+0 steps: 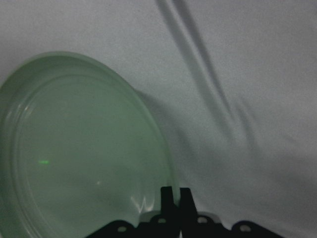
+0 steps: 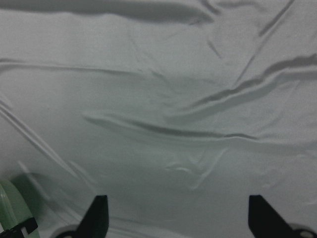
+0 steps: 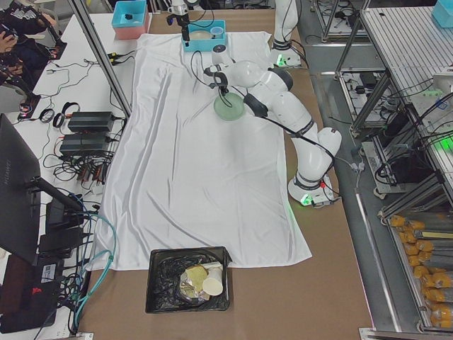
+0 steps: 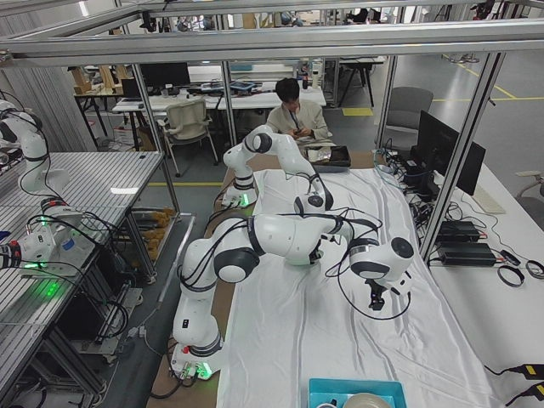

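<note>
A green plate [image 3: 228,110] is on the white cloth toward the far end in the camera left view, partly under an arm. In the left wrist view, my left gripper is shut on the plate's right rim [image 1: 153,126]. My right gripper is open above bare, wrinkled cloth, with a sliver of the plate [image 2: 15,208] at lower left of its view. In the camera right view the plate is mostly hidden behind the arms.
A blue bin [image 3: 195,44] with dishes stands at the far end of the cloth. A black-lined tray [image 3: 159,283] holding waste lies at the near end. The cloth between is otherwise clear. Cables and electronics crowd the side table.
</note>
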